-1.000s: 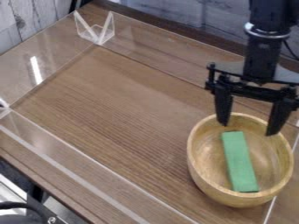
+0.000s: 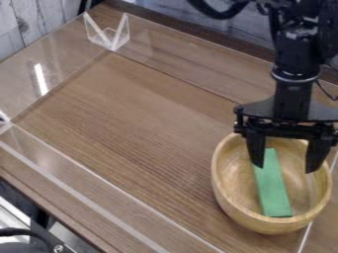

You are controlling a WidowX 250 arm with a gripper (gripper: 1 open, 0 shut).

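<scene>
My black gripper (image 2: 283, 146) stands open at the right, its two fingers reaching down into a round wooden bowl (image 2: 232, 200). A green block (image 2: 271, 193) lies lengthwise in the bowl, below and between the spread fingers as seen from this view. The fingers appear apart from the block's sides.
The wooden tabletop (image 2: 132, 119) is largely clear to the left and behind. A clear plastic V-shaped piece is at the top left. The table's edge runs along the lower left, with dark floor and cables beyond it.
The gripper has moved toward the camera and lower, over the bowl and the green block. It stays open. The bowl and block have not visibly moved.
</scene>
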